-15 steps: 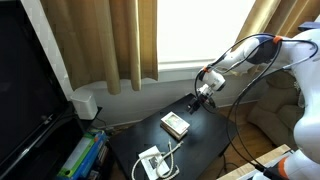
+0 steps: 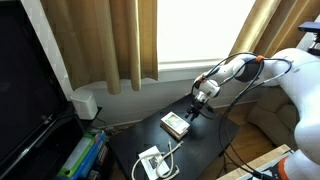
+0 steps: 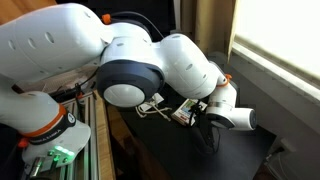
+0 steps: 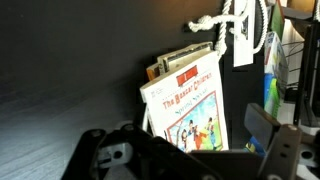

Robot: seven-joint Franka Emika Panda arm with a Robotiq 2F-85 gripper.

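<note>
A box-like stack of books [image 4: 191, 112] lies on the dark tabletop; the top cover is white, with a red label, the words "The Boxcar Children" and a coloured picture. The same stack [image 2: 175, 124] shows as a pale rectangle in exterior view 1, and the arm partly covers it [image 3: 186, 110] in exterior view 2. My gripper is open in the wrist view, its dark fingers spread at either side of the lower frame. Exterior view 1 has the gripper [image 2: 193, 112] above the table, just right of the books and apart from them.
A white power strip [image 2: 157, 164] with a looped cord lies at the table's front left. Several coloured books or boxes [image 2: 83, 153] stand left of the table. Beyond the far side are a wall and curtain [image 2: 130, 45]. The table [image 2: 205, 140] is bare right of the books.
The arm's links have come lower over the last second, and the gripper has dropped with them. Books and power strip look unmoved.
</note>
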